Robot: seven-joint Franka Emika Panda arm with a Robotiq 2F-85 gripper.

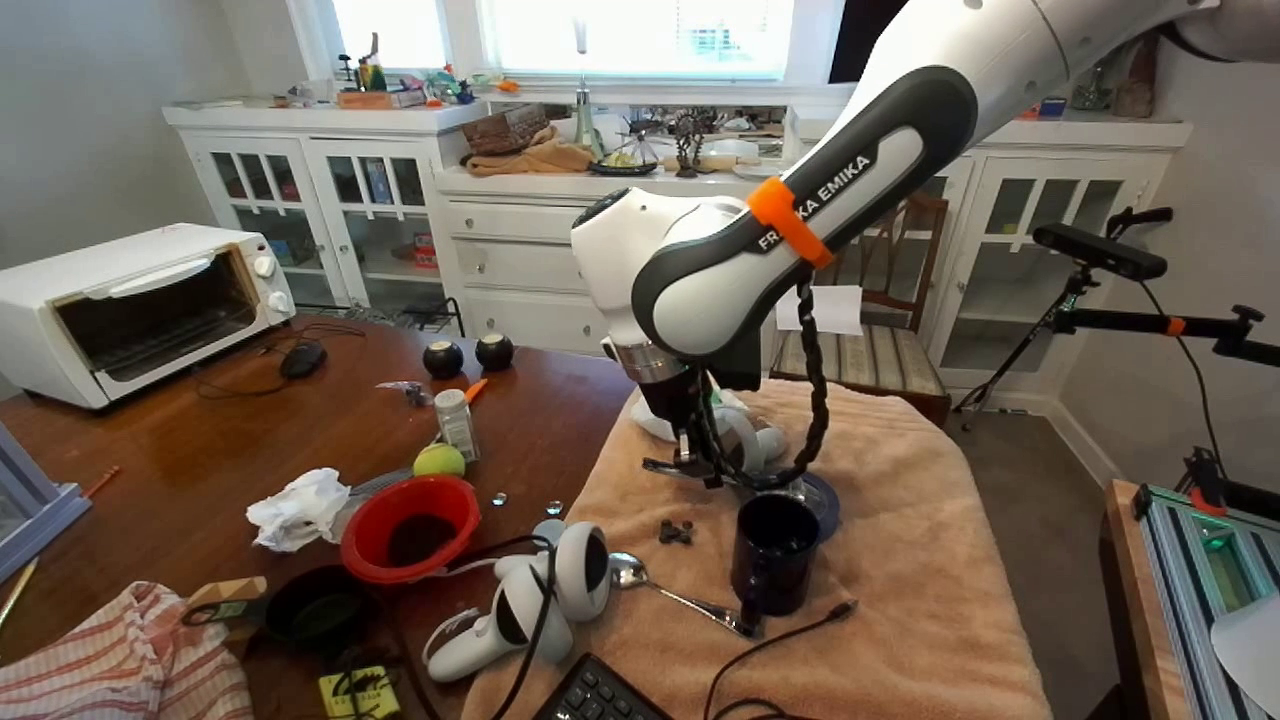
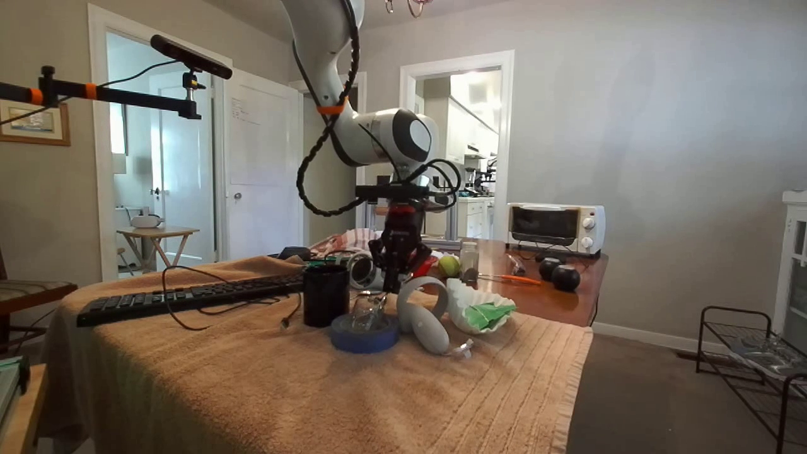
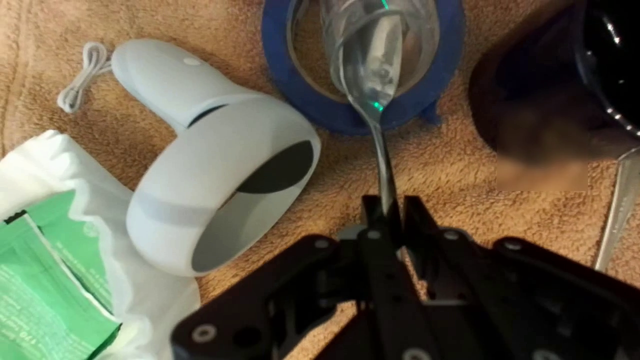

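My gripper is shut on the handle of a metal spoon (image 3: 374, 90), whose bowl points away from the fingers. That bowl overlaps the mouth of a clear glass (image 3: 384, 27) in the wrist view; I cannot tell whether it is inside the glass or above it. The glass appears tilted within the ring of a blue tape roll (image 2: 364, 338) on the towel. In exterior view 1 the spoon's handle end sticks out left of the gripper (image 1: 702, 475), above the towel.
A dark mug (image 1: 774, 554) stands close beside the tape roll, with another spoon (image 1: 690, 606) lying by it. On the other side sit a white controller (image 3: 222, 174) and a white wrapper (image 3: 141, 288) with a green packet. The towel (image 2: 423, 393) is clear in front.
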